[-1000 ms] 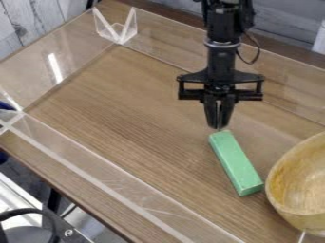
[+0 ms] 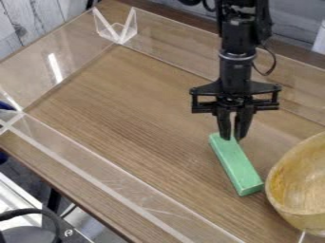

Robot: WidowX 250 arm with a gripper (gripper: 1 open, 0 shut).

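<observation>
A green rectangular block [image 2: 238, 169] lies flat on the wooden tabletop, angled away from the camera. My dark gripper [image 2: 233, 127] hangs over its far end, with the fingertips close above or at the block; I cannot tell whether they touch it. The fingers look part open, pointing down.
A large pale yellow bowl [image 2: 299, 180] sits at the right edge, beside the block. The left and middle of the table [image 2: 114, 114] are clear. A dark object [image 2: 28, 233] is at the bottom left corner, off the tabletop.
My gripper has moved down and slightly right, closer to the far end of the green block. The block has not visibly moved.
</observation>
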